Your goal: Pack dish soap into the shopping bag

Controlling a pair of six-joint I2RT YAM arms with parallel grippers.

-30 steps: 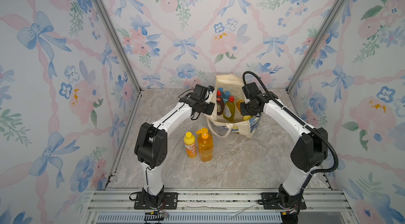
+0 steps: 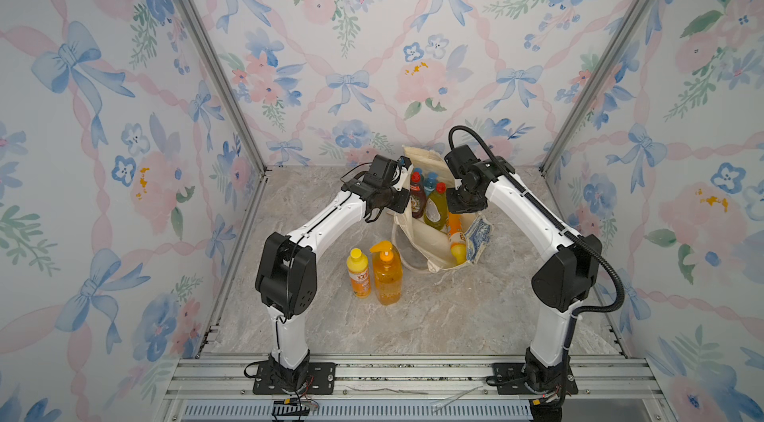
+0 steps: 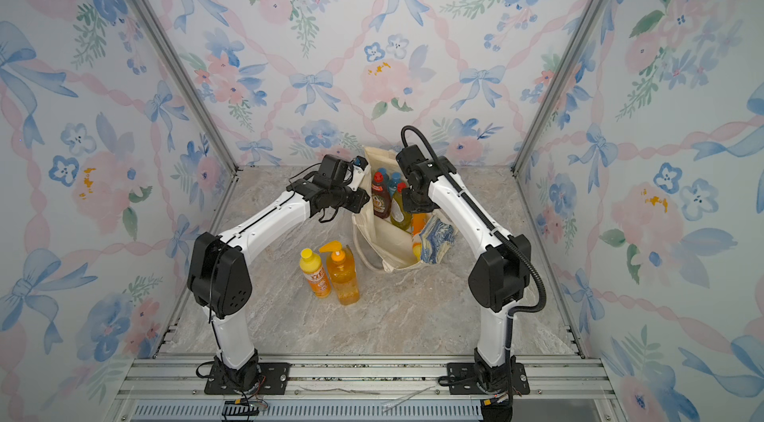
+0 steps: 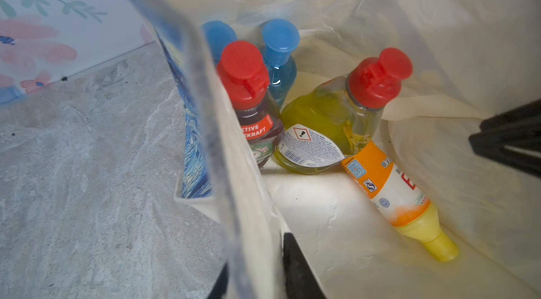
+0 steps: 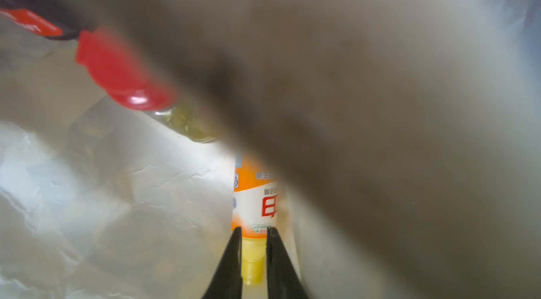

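Observation:
A cream shopping bag (image 2: 429,250) stands open, holding two blue-capped bottles (image 4: 280,37), a dark red-capped bottle (image 4: 252,127), a tilted yellow-green bottle (image 4: 311,146) and a lying orange-and-yellow bottle (image 4: 386,189). My left gripper (image 2: 402,199) is shut on the bag's left rim, seen close in the left wrist view. My right gripper is part open over the bag, its fingertips appearing either side of the lying bottle's yellow end, with nothing visibly held; blurred cloth covers much of that view.
A yellow bottle (image 2: 359,275) and an orange pump bottle (image 2: 387,279) stand on the marble table (image 2: 445,310) in front of the bag. The table's front and right parts are otherwise clear.
My right gripper has risen and moved leftward over the bag. The bag's front has sagged toward the front, showing more of the orange bottle. My left gripper has barely moved.

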